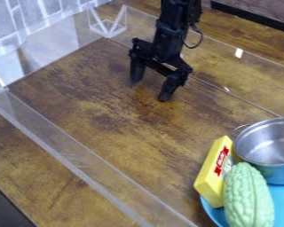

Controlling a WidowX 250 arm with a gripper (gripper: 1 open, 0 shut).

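Observation:
The black robot arm stands at the back centre of the wooden table (97, 124), its gripper (158, 82) low over the wood with its dark fingers pointing down and apart. It looks open, with nothing visible between the fingers.
At the right front are a metal pot (266, 152), a yellow box (213, 176) with a red label and a green corn-like vegetable (247, 199), the latter on a blue round item (282, 213). Clear plastic walls border the table. The middle and left are clear.

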